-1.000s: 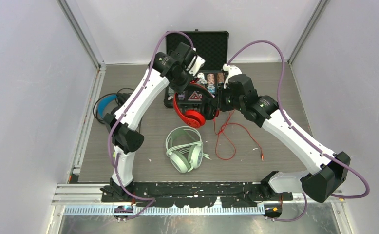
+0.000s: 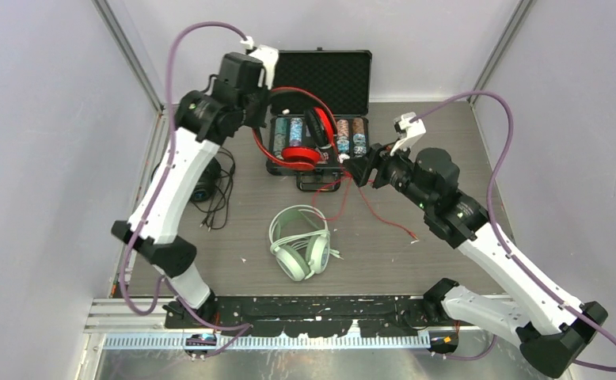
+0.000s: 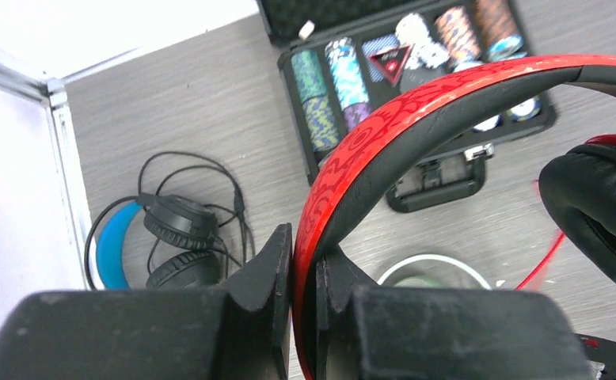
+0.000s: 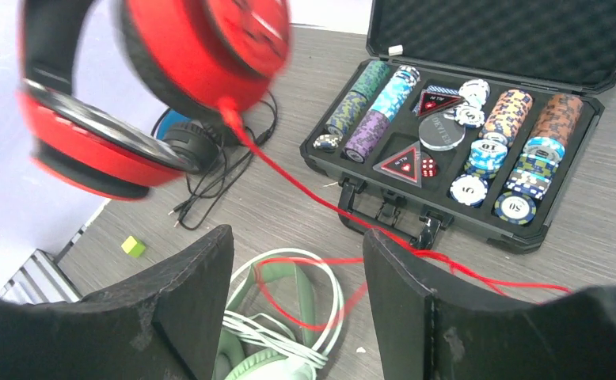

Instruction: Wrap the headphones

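Red-and-black headphones (image 2: 299,154) hang raised above the poker case, held at the headband by my left gripper (image 2: 259,115), which is shut on it (image 3: 384,131). Their red cable (image 4: 305,188) trails down from an earcup to the table. My right gripper (image 2: 352,170) is open below and right of them, the cable visible beyond its fingers. Pale green headphones (image 2: 293,257) with white cable wound around lie at the front middle. Black-and-blue headphones (image 3: 115,245) with loose black cables lie at the left.
An open poker case (image 2: 321,79) with chips stands at the back middle. A yellow cube (image 4: 133,246) lies on the left. The table (image 2: 447,134) is fairly clear at the right and front left.
My left gripper has lifted the red headphones up and toward the back left. My right gripper has separated from them and moved slightly right, and their cable has been drawn upward.
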